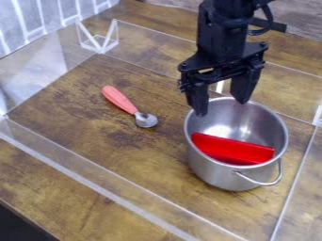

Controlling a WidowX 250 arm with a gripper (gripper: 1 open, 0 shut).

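Observation:
My black gripper [220,85] hangs open above the back rim of a steel pot [238,172], its two fingers pointing down with nothing between them. Inside the pot lies a red object [233,151], resting low toward the front side, with the wire handle at the pot's lower right. To the left, a scoop with a pinkish-red handle [120,101] and a metal head lies on the wooden table [107,169].
Clear plastic walls [97,40] border the work area, and a white brick-patterned wall stands at the upper left corner. The wood left of the pot and in front of the scoop is bare.

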